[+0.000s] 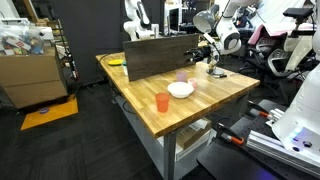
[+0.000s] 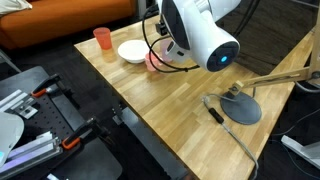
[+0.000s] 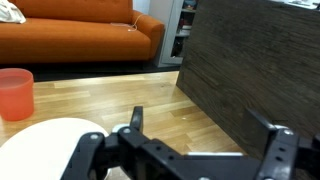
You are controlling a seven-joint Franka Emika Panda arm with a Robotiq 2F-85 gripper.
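Observation:
My open gripper hangs over the wooden table with nothing between its fingers; in exterior view 1 the gripper (image 1: pixel 192 53) shows small and dark near the wooden panel. An orange-red cup (image 1: pixel 162 102) stands near the table's end, and the same cup (image 3: pixel 15 95) is cut by the left edge of the wrist view. Beside it lies a white bowl (image 2: pixel 133 51), which fills the lower left of the wrist view. A pinkish translucent cup (image 2: pixel 155 62) stands by the bowl, partly behind the arm in exterior view 2. A second pinkish cup (image 1: pixel 181 75) appears near the panel.
A long dark panel (image 3: pixel 235 80) runs along one side of the table. In exterior view 2, a round grey base (image 2: pixel 238 107) with a wooden arm and a cable occupies the other end. Bare tabletop (image 2: pixel 170 100) lies in front of the arm.

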